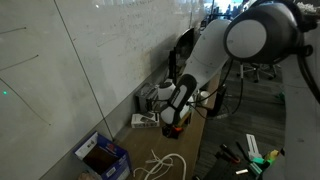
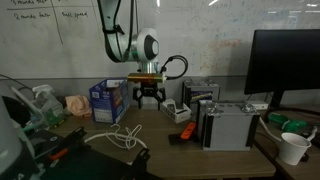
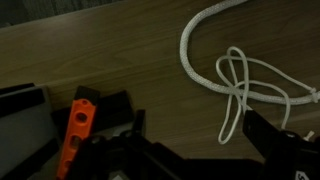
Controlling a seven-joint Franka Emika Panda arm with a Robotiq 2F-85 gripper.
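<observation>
My gripper stands open above the wooden table, nothing between its fingers. In the wrist view a white rope (image 3: 187,52) lies to the upper right, tied in a loose loop that reaches under the right finger. An orange and black tool (image 3: 77,137) lies left of the left finger. From the second exterior view, the gripper (image 2: 149,101) hangs over the table behind the rope (image 2: 122,134), with the tool (image 2: 184,133) to its right.
Grey metal boxes (image 2: 229,127) stand right of the tool. A blue box (image 2: 108,101) is at the left, near the whiteboard (image 2: 220,35). A white paper cup (image 2: 294,147) and a monitor (image 2: 283,62) occupy the right side.
</observation>
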